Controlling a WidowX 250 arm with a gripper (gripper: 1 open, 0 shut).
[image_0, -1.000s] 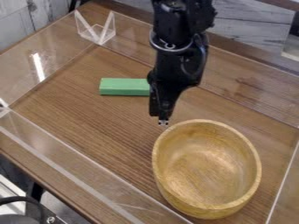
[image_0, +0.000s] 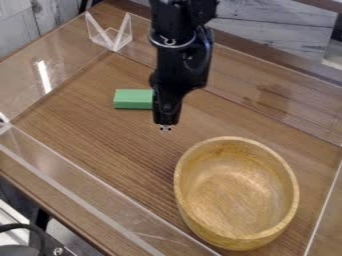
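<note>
The black robot arm comes down from the top centre, its gripper (image_0: 166, 126) low over the wooden table, shut, with nothing seen between its fingers. Just left of it and partly behind it lies a green block (image_0: 134, 99). A large tan bowl (image_0: 235, 226) sits at the lower right, below and right of the gripper.
A clear plastic object (image_0: 110, 32) stands at the back left. Clear edging runs along the left side, and a black cable (image_0: 30, 232) lies at the lower left corner. The table's left middle and right rear are free.
The gripper has moved left and a little up in the view, now covering more of the green block. The bowl and block appear unmoved.
</note>
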